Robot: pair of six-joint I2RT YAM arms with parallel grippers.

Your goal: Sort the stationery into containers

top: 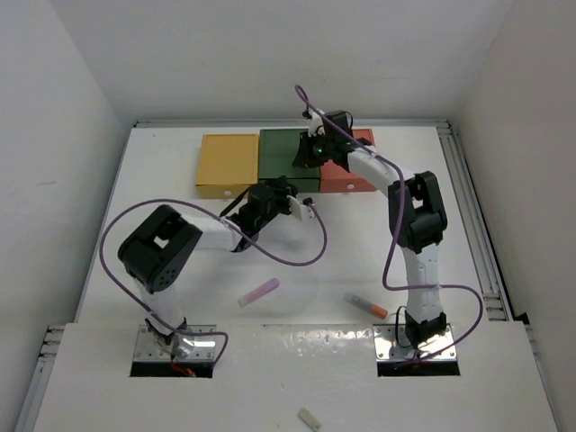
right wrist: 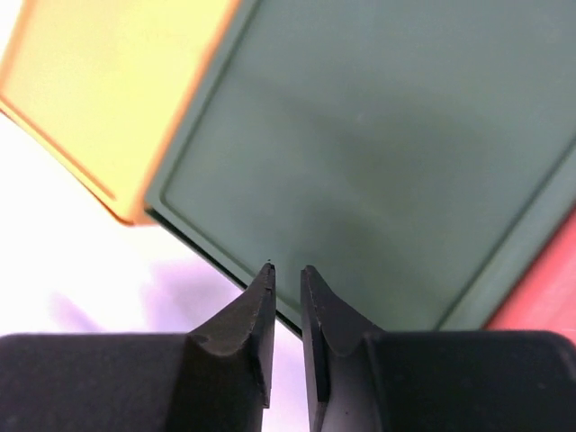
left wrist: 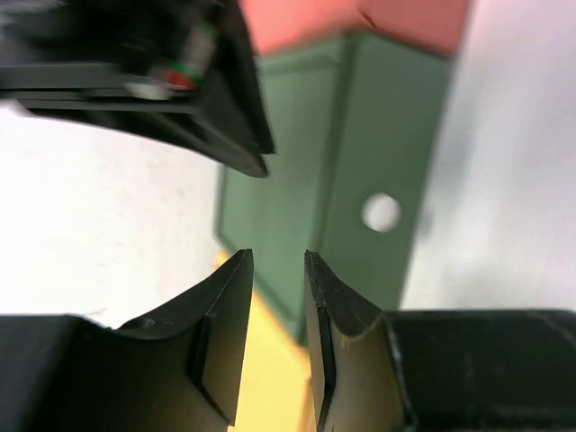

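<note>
My left gripper hangs just in front of the green drawer box (left wrist: 373,153), whose white round knob shows in the left wrist view. Its fingers are slightly parted, with nothing visible between them. My right gripper is over the green box's top (right wrist: 378,162), its fingers a little apart and empty. A pink eraser-like bar (top: 258,292) and an orange-grey item (top: 365,304) lie on the white table toward the front. A small pale item (top: 309,418) lies at the bottom edge.
A yellow box (top: 227,160) stands left of the green one, a red box (top: 346,183) right of it. The table's middle between the arms and front items is mostly clear.
</note>
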